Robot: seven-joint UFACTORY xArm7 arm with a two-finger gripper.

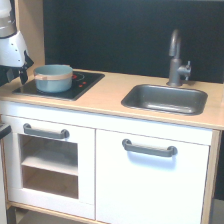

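Observation:
A white robot arm reaches in at the top left, its dark gripper [16, 73] low over the left end of the counter, just left of a teal pot [53, 78]. The pot sits upright on the black stovetop [86, 86]. Whether the gripper is open or shut is hard to tell at this size.
A steel sink [164, 99] with a grey tap [178, 70] is on the right of the wooden counter [111, 92]. Below are a glass-front cupboard door [50, 158] and a white door [150, 175]. The counter between stove and sink is clear.

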